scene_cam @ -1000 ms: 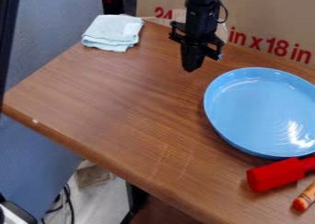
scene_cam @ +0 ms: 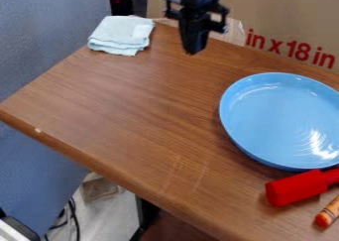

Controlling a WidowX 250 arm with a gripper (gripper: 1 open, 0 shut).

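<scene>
My black gripper (scene_cam: 193, 39) hangs at the top centre above the back of the wooden table (scene_cam: 133, 126); it is blurred, and its fingers' state is unclear. A folded light-blue cloth (scene_cam: 121, 36) lies at the back left of the table, left of the gripper. A blue plate (scene_cam: 279, 122) sits on the right side.
A red object (scene_cam: 298, 188) and an orange stick-like item (scene_cam: 327, 211) lie at the front right. A cardboard panel (scene_cam: 284, 17) stands along the back. The middle and left of the table are otherwise clear. Cables lie below the table's left edge.
My gripper has moved up and to the left, away from the plate's side. The cloth, plate and red object have stayed in place.
</scene>
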